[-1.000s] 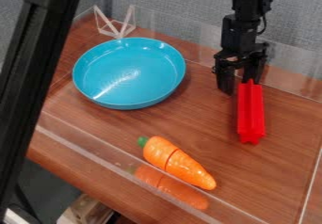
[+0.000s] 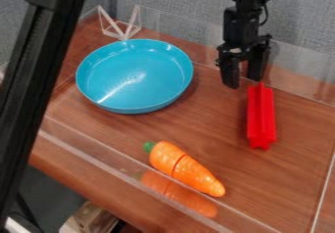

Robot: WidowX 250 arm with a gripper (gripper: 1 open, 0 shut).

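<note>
My black gripper [image 2: 242,72] hangs at the back right of the wooden table, just above the far end of a long red block [image 2: 260,117]; whether its fingers are open or shut is hard to tell. A blue plate [image 2: 135,75] lies at the back left. A toy carrot [image 2: 186,166] with a green top lies at the front middle, near a clear low wall.
A white wire shape [image 2: 119,23] stands behind the plate. Clear walls edge the table [image 2: 222,208], and a black frame post [image 2: 33,80] crosses the left side. The middle of the table is free.
My gripper has risen slightly from the red block and shifted a little left. The plate, carrot and block look unmoved.
</note>
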